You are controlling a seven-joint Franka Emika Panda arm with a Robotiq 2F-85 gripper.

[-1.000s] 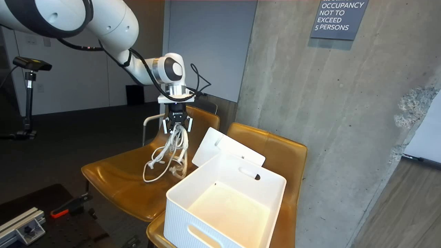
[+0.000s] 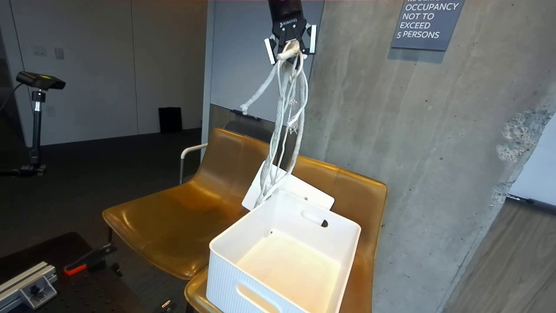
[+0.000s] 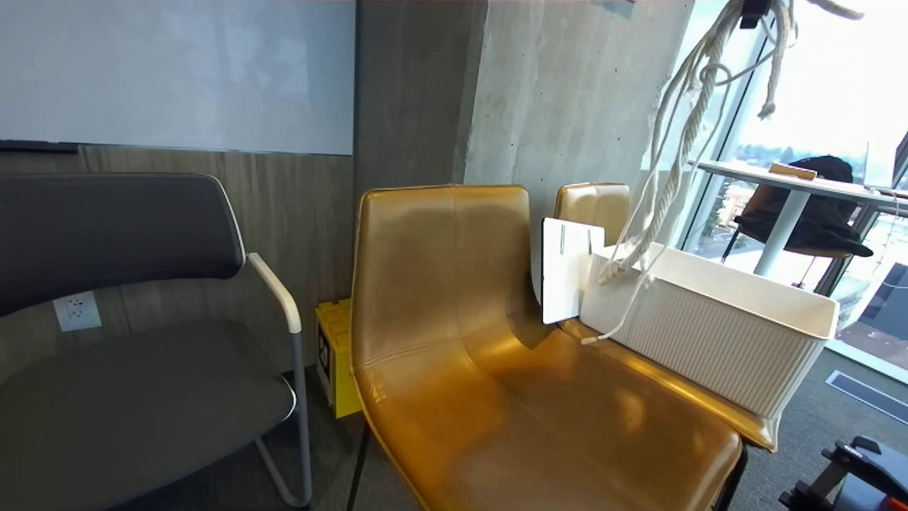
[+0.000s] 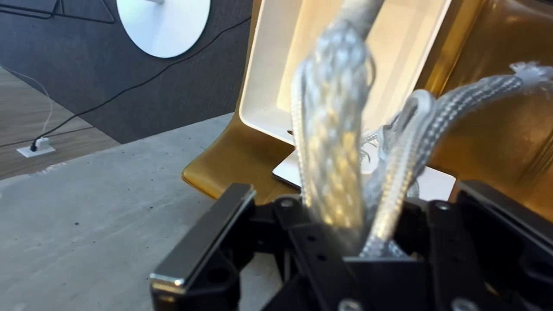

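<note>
High above the chairs, my gripper (image 2: 292, 48) is shut on a bundle of white braided rope (image 2: 281, 112). Loops and loose ends of the rope hang far down, and in the wrist view a thick rope strand (image 4: 332, 129) rises blurred from between the fingers. A white ribbed box (image 2: 234, 276), empty inside, stands on the right-hand tan chair. The rope's lower strands (image 3: 655, 213) come down around the box's back corner, outside its open middle; whether they touch it I cannot tell. Only a black piece of the gripper (image 3: 754, 12) shows in exterior view 2.
Behind the box leans a white panel (image 2: 307, 192) against the chair back. The left tan chair (image 2: 172, 208) has a bare seat. A concrete pillar (image 2: 417, 156) rises close behind. A dark table (image 2: 99, 292) with metal parts and clamps lies at lower left.
My gripper has risen and moved right, from low over the left chair to high near the box's back corner. The rope came with it and now hangs stretched out. The box has not moved.
</note>
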